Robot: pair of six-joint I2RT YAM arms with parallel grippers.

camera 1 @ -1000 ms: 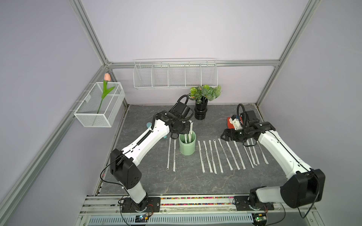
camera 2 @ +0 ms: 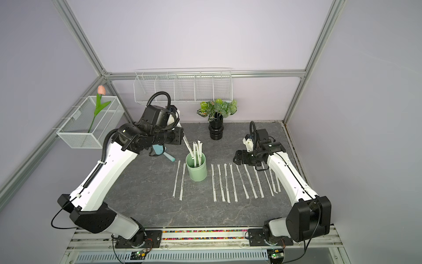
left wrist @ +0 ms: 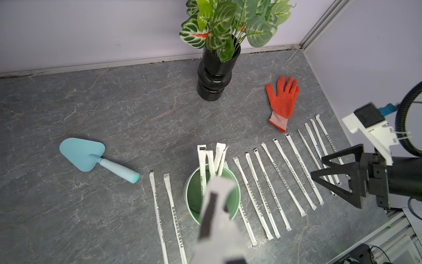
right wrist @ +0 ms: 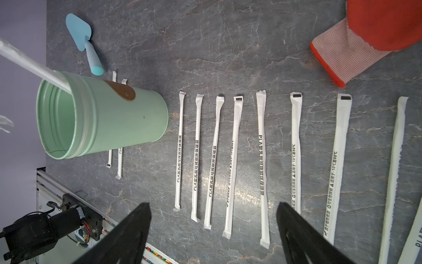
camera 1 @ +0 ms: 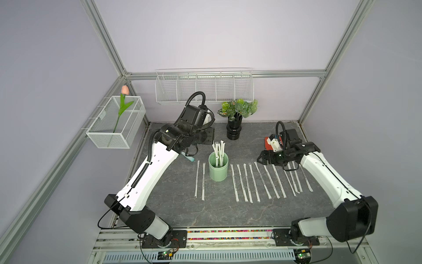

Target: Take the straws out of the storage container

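A green container (camera 1: pixel 218 173) holds several wrapped straws (camera 2: pixel 197 149) upright. My left gripper (camera 2: pixel 173 136) is shut, raised above and left of it, with a straw (camera 2: pixel 187 144) hanging below it, its lower end at the container's mouth; in the left wrist view that straw is blurred up close. More straws (left wrist: pixel 175 220) lie in rows on both sides of the container. My right gripper (camera 1: pixel 263 156) stands open low over the right-hand row, with nothing between its fingers.
A plant in a black vase (camera 1: pixel 233 129) stands at the back, a red glove (left wrist: pixel 281 101) at back right, a blue trowel (left wrist: pixel 83 154) at left. Wire baskets (camera 1: pixel 204 88) hang on the walls. The front of the table is clear.
My left gripper has risen and moved left from the container's mouth, drawing a straw upward. The right arm has barely moved.
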